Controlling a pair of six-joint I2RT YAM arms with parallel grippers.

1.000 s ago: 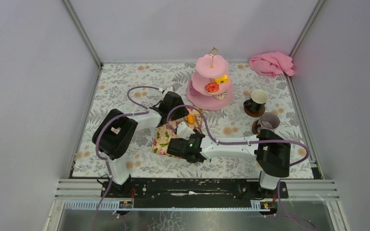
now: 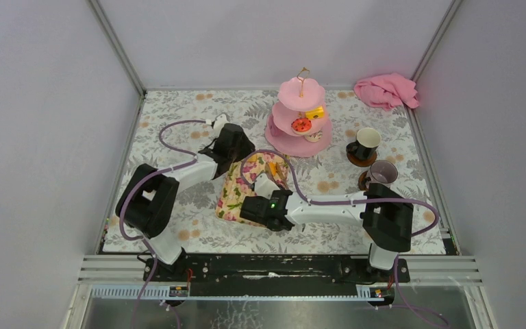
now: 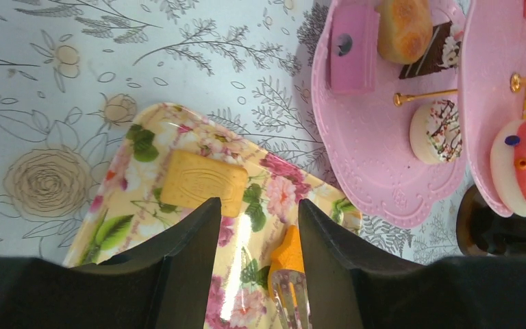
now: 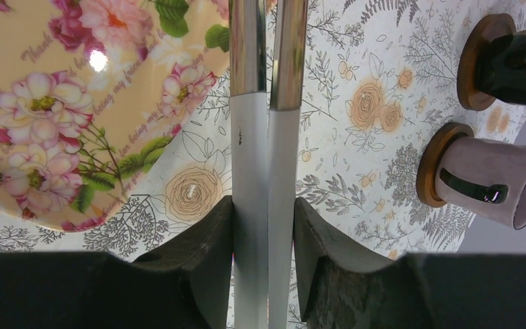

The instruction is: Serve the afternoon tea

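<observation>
My left gripper is open over the floral tray, nothing between its fingers. A pale yellow rectangular piece lies on the tray, and an orange item with the metal tips of tongs at it lies nearer. My right gripper holds white-handled steel tongs beside the tray, the tong arms close together. The pink tiered stand behind the tray carries cakes, a bread roll and other sweets.
Two mugs, one black, one pale, stand on wooden coasters at the right. A pink cloth lies at the back right corner. Patterned table is clear at the back left.
My left arm has moved back and to the left, uncovering more of the tray. The right arm has stayed almost still.
</observation>
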